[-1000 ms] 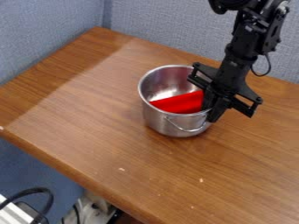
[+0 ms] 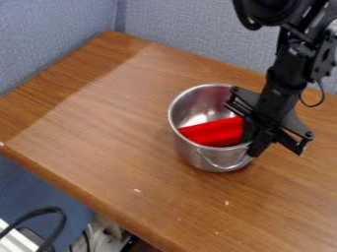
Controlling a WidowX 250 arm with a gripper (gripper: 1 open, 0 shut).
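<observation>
A shiny metal pot [image 2: 198,156] stands on the wooden table, right of centre, with a red object [image 2: 208,132] lying inside it. My black gripper [image 2: 250,143] reaches down from the upper right over the pot's right rim, its tips at or just inside that rim and partly hiding it. Whether anything is between the fingers, and how far they are closed, is hard to make out.
The wooden table [image 2: 93,108] is clear to the left and in front of the pot. Grey padded walls [image 2: 178,25] rise behind. Cables hang past the table's front left edge at the bottom left.
The gripper and the pot with the red object in it have moved toward the front and slightly right over the last second.
</observation>
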